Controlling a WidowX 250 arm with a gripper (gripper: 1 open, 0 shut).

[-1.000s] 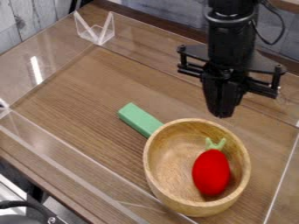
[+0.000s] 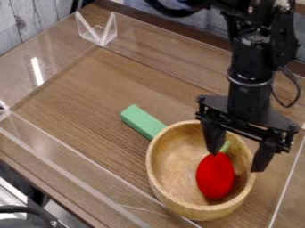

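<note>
My gripper (image 2: 243, 142) is a dark robot hand on the right, lowered over the back of a tan bowl (image 2: 174, 171), its black fingers open and spread either side. In the bowl lies a red oval object (image 2: 215, 178) with a small green top, just below and between the fingers. A green block (image 2: 142, 120) lies on the wooden surface to the left of the bowl.
A clear wire-like holder (image 2: 98, 28) stands at the back left. The wooden surface (image 2: 71, 107) is otherwise clear on the left. Dark cables sit at the bottom left corner.
My gripper has come down and toward the camera, from above and behind the bowl to over its back rim near the red object.
</note>
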